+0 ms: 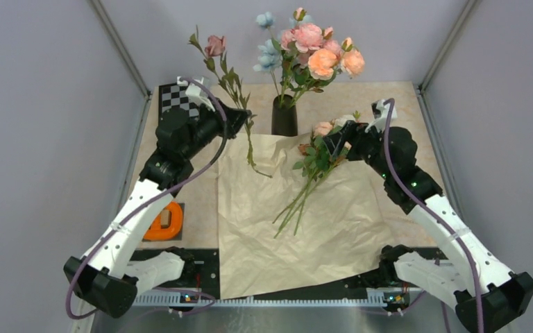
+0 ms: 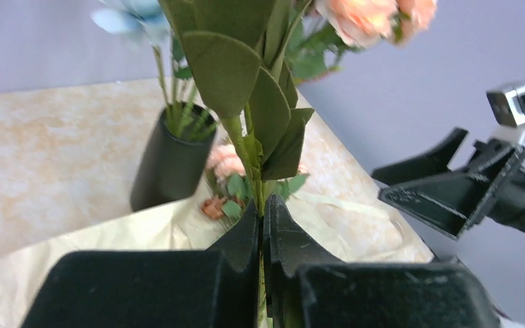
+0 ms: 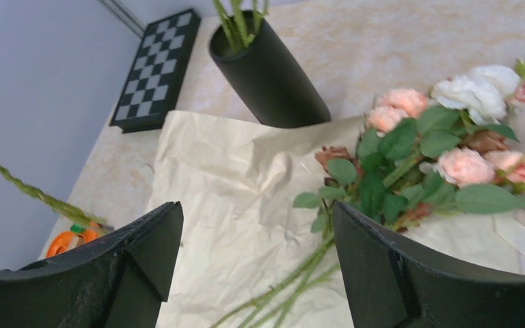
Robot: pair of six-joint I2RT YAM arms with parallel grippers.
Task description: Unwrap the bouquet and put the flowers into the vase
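A single dusty-pink rose [image 1: 215, 46] on a long leafy stem stands upright in my left gripper [image 1: 244, 115], whose fingers are shut on the thin stem [image 2: 253, 160]. To its right is the black vase [image 1: 284, 116], holding blue, pink and orange blooms [image 1: 307, 37]. A bunch of flowers [image 3: 410, 164] with pink and white heads lies on the paper in front of the vase. My right gripper [image 1: 336, 139] stands open above that bunch; nothing is between its fingers in the right wrist view. The rose's lower stem [image 3: 31, 188] shows at that view's left edge.
Crumpled cream paper [image 1: 250, 243] covers the middle of the table. A checkered board [image 1: 177, 99] sits at the back left, partly behind my left arm. An orange object [image 1: 172, 223] lies at the front left. Bare table shows at the back right.
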